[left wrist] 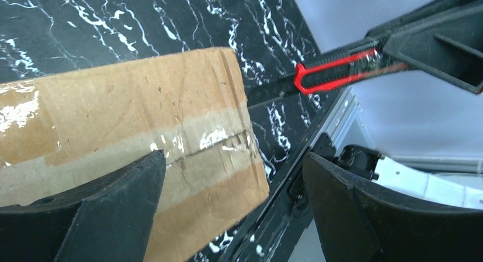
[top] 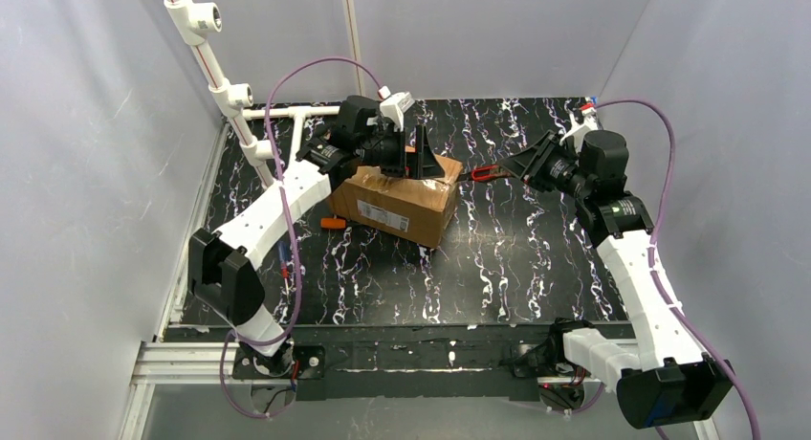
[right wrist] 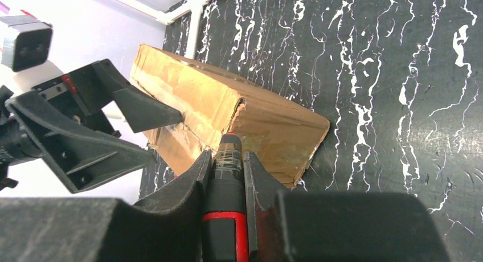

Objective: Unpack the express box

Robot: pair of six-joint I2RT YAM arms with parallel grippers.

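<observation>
A taped cardboard box point(top: 396, 213) with a white label sits tilted in the centre of the marble-patterned table. My left gripper point(top: 421, 161) is open over the box's top, its fingers either side of tape and cardboard in the left wrist view. My right gripper point(top: 528, 168) is shut on a red-and-black box cutter point(right wrist: 226, 211), pointing at the box's right top edge point(left wrist: 239, 85); whether the blade is in the cardboard is unclear.
An orange tool point(top: 334, 223) and a blue-handled tool point(top: 283, 259) lie left of the box. White pipes point(top: 296, 134) run along the back left. The table's front and right point(top: 526, 268) are clear.
</observation>
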